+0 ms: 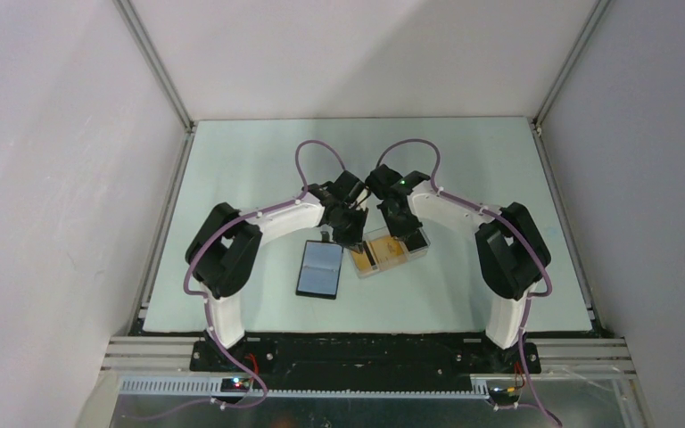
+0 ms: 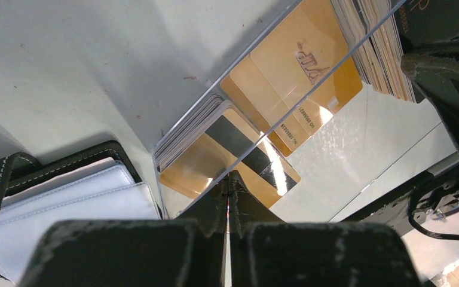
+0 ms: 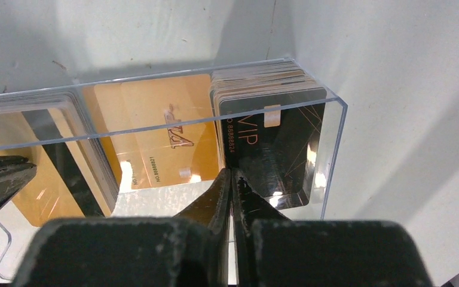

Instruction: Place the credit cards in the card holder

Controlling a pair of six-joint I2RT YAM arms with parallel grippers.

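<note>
In the left wrist view the open card holder [image 2: 72, 185] shows pale sleeves inside a dark stitched cover. From above, the holder [image 1: 319, 269] lies left of a clear box [image 1: 385, 269] of cards. Gold cards with a dark stripe [image 2: 239, 149] stack at the box's left end, gold VIP cards [image 3: 155, 137] in its middle, black VIP cards [image 3: 275, 143] at its right. Over the striped gold stack, my left gripper is shut, nothing visible between its fingers. My right gripper's [image 3: 233, 173] tips are almost together by the black stack's left edge; no card shows between them.
Both grippers stand close together over the box, and the left finger [image 3: 6, 179] intrudes into the right wrist view. The white table [image 1: 259, 308] is clear around the box and holder.
</note>
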